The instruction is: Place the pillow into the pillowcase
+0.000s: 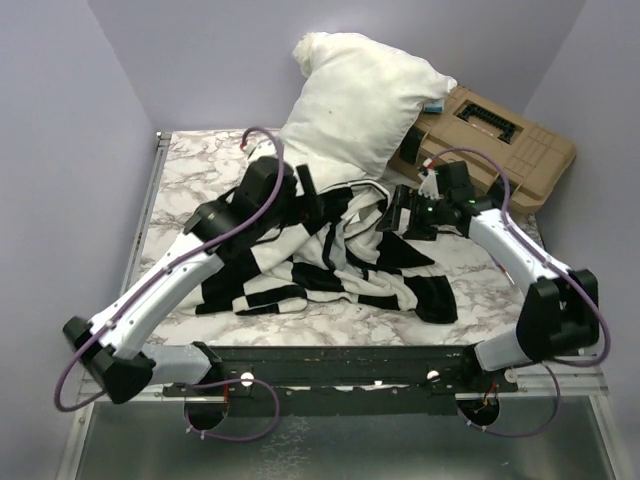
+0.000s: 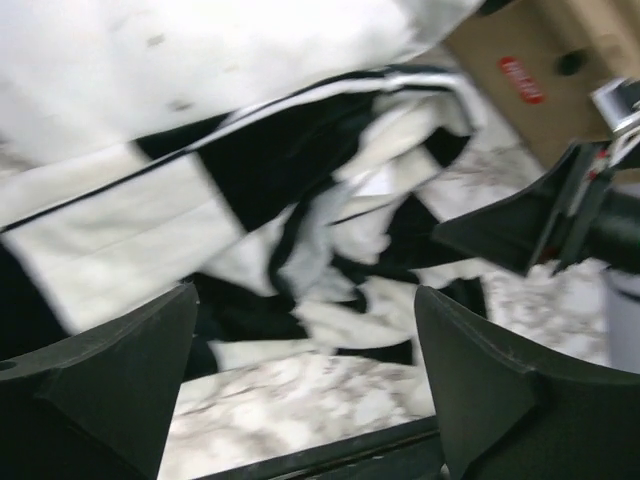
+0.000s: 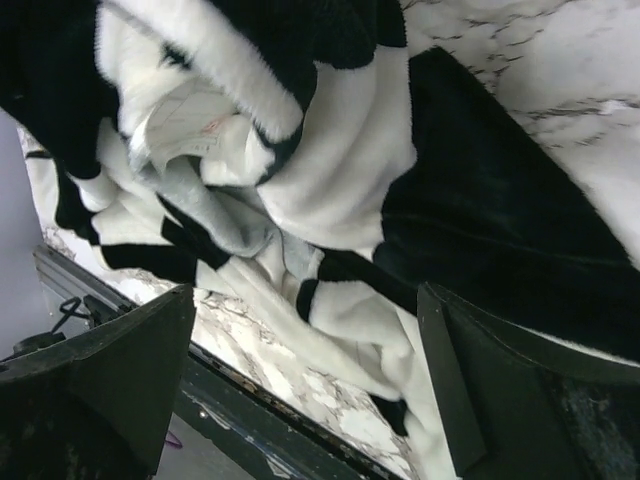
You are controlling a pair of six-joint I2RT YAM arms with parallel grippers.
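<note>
The checkered black-and-white pillowcase lies crumpled on the marble table; a white label shows among its folds in the right wrist view. The white pillow rests at the back, above it. My left gripper hangs over the cloth's upper left, blurred, fingers apart with nothing between them in the left wrist view. My right gripper is over the cloth's right part, open and empty, its fingers wide apart above the folds.
A tan toolbox stands at the back right, behind my right arm. Bare marble shows at the back left and along the right. Grey walls enclose the sides and back.
</note>
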